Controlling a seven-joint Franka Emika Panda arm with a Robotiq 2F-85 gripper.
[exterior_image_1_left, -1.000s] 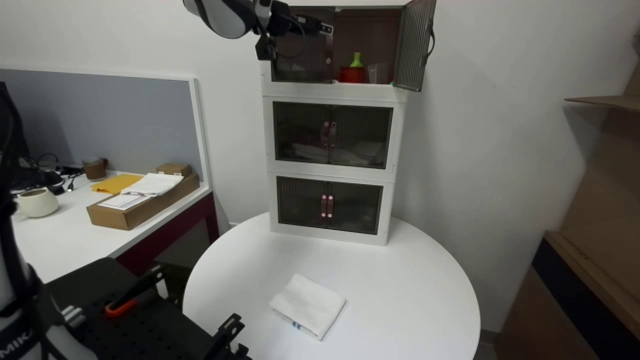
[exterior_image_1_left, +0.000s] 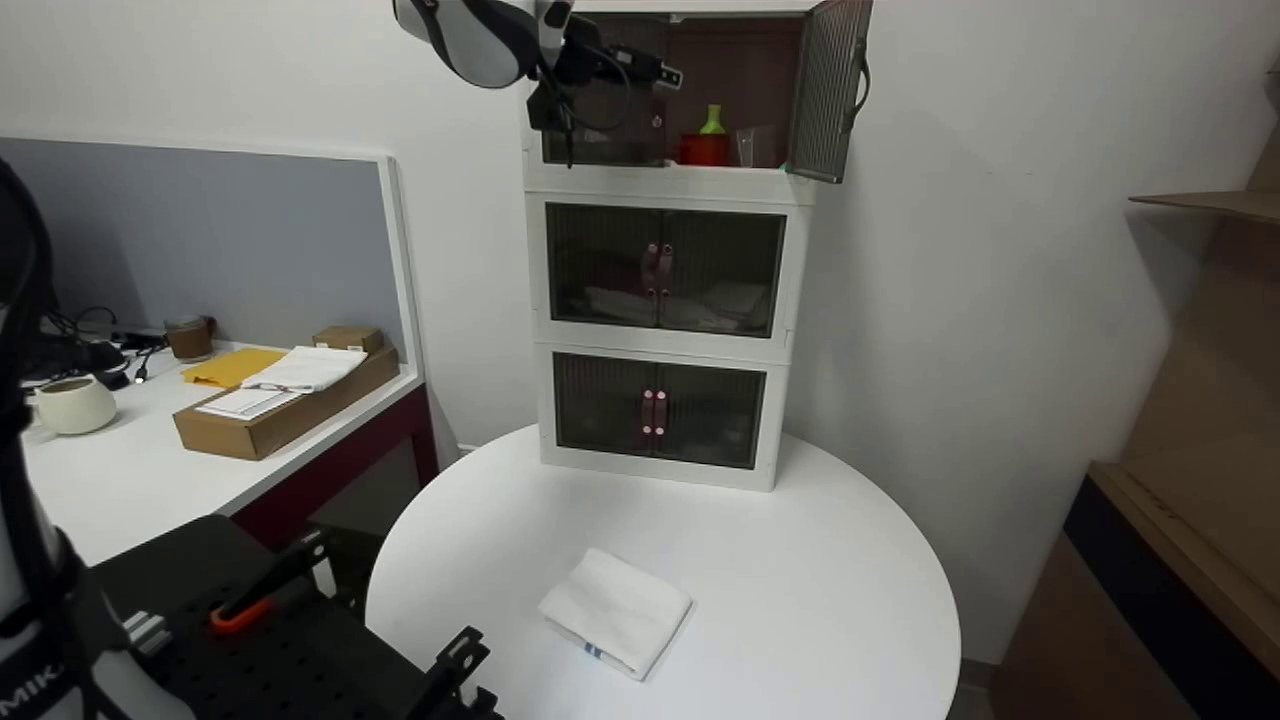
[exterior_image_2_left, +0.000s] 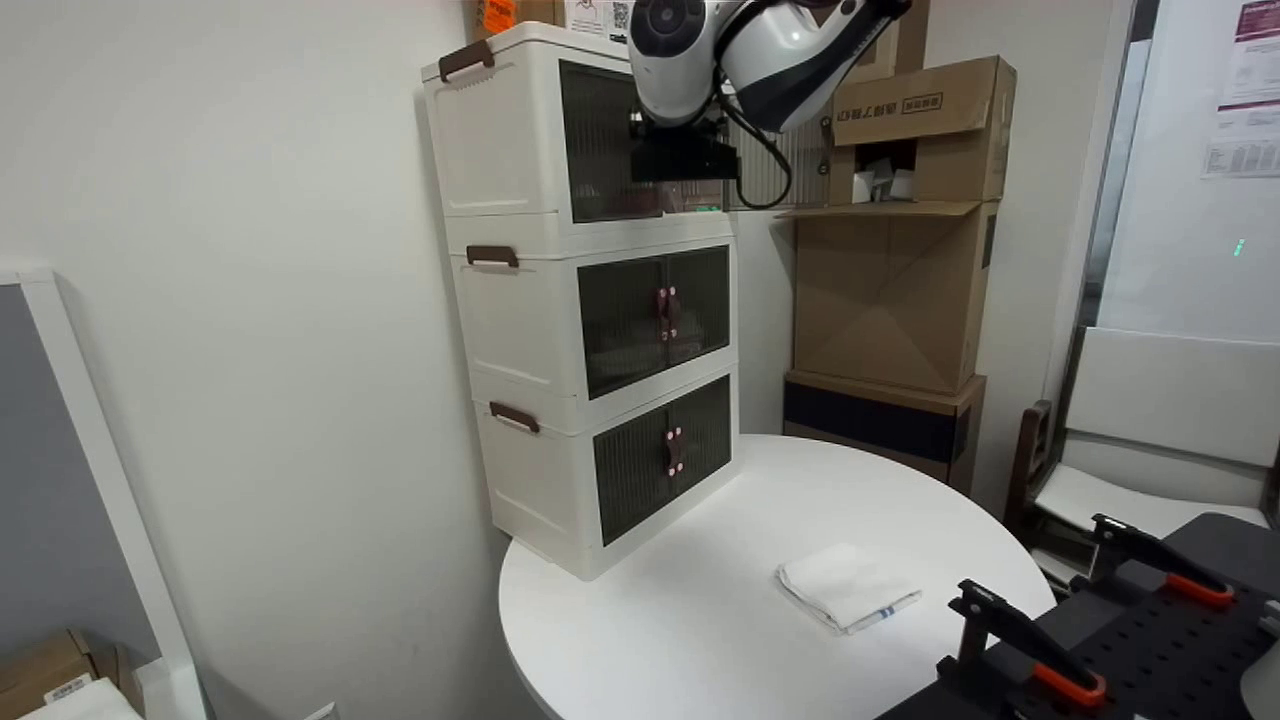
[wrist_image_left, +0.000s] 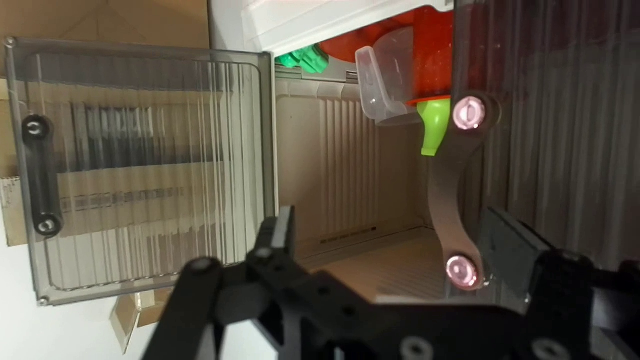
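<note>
Up at the top compartment of the stacked cabinet, my gripper is open. Its fingers are spread wide, one toward the open doorway and one in front of the shut left door (exterior_image_1_left: 606, 102). That door's brown curved handle (wrist_image_left: 447, 198) shows between the fingers in the wrist view, nearer the right-hand finger (wrist_image_left: 513, 243); nothing is gripped. The top right door (exterior_image_1_left: 830, 90) stands swung outward. Inside are a red container (exterior_image_1_left: 705, 149), a lime-green bottle-like piece (wrist_image_left: 434, 123) and a clear cup (wrist_image_left: 393, 78).
The middle doors (exterior_image_1_left: 663, 270) and bottom doors (exterior_image_1_left: 659, 410) are shut. A folded white cloth (exterior_image_1_left: 618, 612) lies on the round white table (exterior_image_1_left: 828, 576), with bare surface around it. Cardboard boxes (exterior_image_2_left: 888, 294) stand beyond the cabinet in exterior view 2.
In exterior view 1 my gripper has shifted right and a little lower, across the top compartment's front. The doors, the things inside and the cloth have not visibly moved.
</note>
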